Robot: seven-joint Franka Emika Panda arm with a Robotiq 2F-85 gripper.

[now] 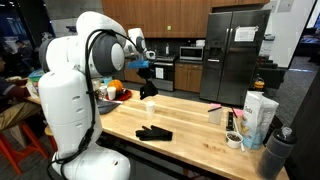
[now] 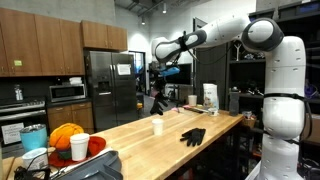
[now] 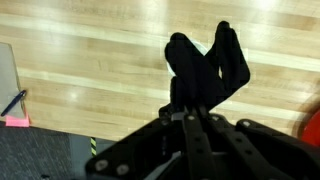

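Note:
A black glove (image 3: pixel 205 72) hangs from my gripper, which is shut on it; the cloth hides most of the fingertips. In exterior view 1 this dangling glove (image 1: pixel 149 91) is just above a white cup (image 1: pixel 150 104) on the wooden table. Exterior view 2 shows the cup (image 2: pixel 158 127) below the glove (image 2: pixel 158 103). From the wrist, the glove covers most of the cup, leaving only part of its pale rim visible. Another black glove (image 1: pixel 154 133) lies flat on the table, nearer the robot's base.
A red bowl (image 2: pixel 92 147) with an orange item and white cup stands at one end of the table (image 1: pixel 195 135). A white bag (image 1: pixel 258 118), small bowl (image 1: pixel 234 139) and dark canister (image 1: pixel 275 153) occupy the other. The table's middle is largely clear.

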